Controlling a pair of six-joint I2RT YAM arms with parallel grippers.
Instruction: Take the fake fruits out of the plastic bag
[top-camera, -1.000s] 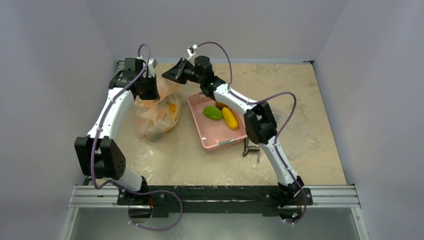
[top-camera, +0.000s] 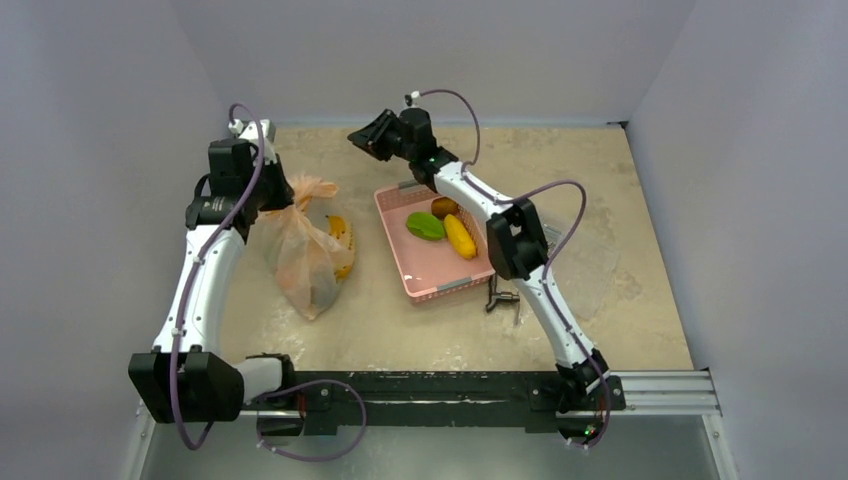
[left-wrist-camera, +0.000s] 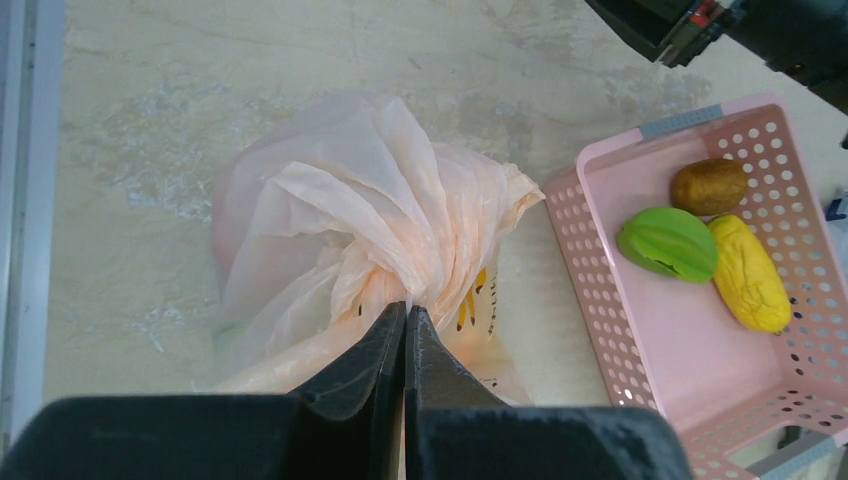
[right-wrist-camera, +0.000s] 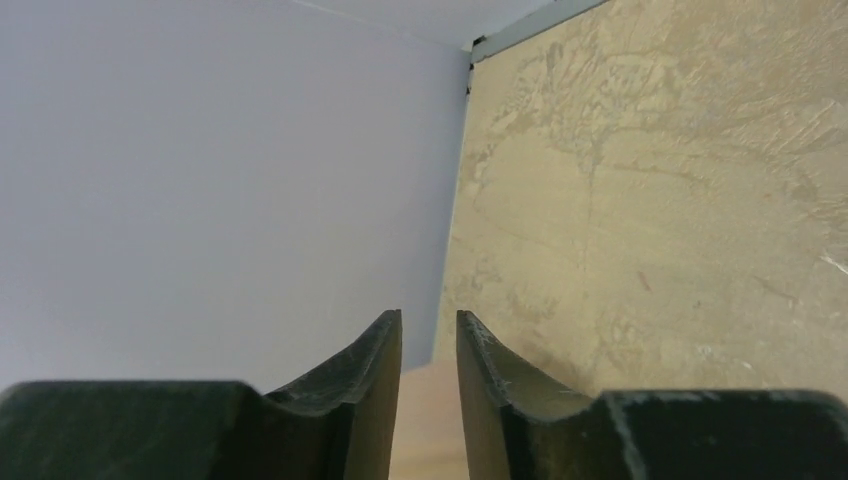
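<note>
A thin, pale orange plastic bag (top-camera: 305, 255) hangs at the table's left side, bunched at its top. My left gripper is shut on the bunched film, which runs in under its fingertips. Something yellow with dark marks (top-camera: 342, 245) shows at the bag's right side; the rest of the contents is blurred by the film. To the bag's right, above the far edge of the pink basket, my right gripper is partly open with nothing between its fingers. In the basket lie a green fruit (top-camera: 425, 225), a yellow fruit (top-camera: 460, 237) and a brown one (left-wrist-camera: 709, 187).
The pink basket (left-wrist-camera: 622, 318) stands at mid-table, with bare floor in its front left. A dark metal tool (top-camera: 503, 296) lies by its near right corner, and a clear plastic sheet (top-camera: 590, 270) further right. Walls bound the table at back and sides.
My left gripper has moved left and slightly nearer, drawing the bag's top away from the right gripper, which now stands clear of it and a little to the right. The bag hangs longer.
</note>
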